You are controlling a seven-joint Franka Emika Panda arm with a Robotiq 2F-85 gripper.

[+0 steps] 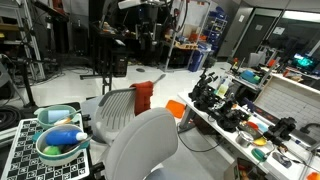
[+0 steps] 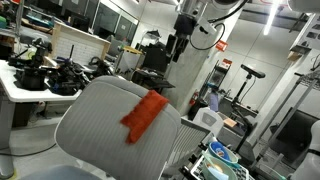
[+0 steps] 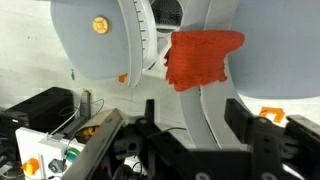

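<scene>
A red cloth [image 1: 143, 96] hangs over the top edge of a grey chair back [image 1: 115, 108]. In the second exterior view the cloth [image 2: 144, 116] lies draped across the mesh back [image 2: 95, 122]. My gripper is open, its dark fingers apart with nothing between them. In the wrist view the cloth [image 3: 198, 58] appears beyond the fingertips, folded over the backrest rim. The gripper [image 1: 149, 43] is well above the cloth, with a clear gap between them. The cloth's far side is partly hidden by the chair in each exterior view.
A second chair back [image 1: 143, 146] stands nearest the first exterior camera. Bowls [image 1: 62, 145] with a blue item sit on a checkered board at left. A cluttered white table [image 1: 285, 150] is at right. An orange object [image 1: 176, 108] lies beyond the chairs.
</scene>
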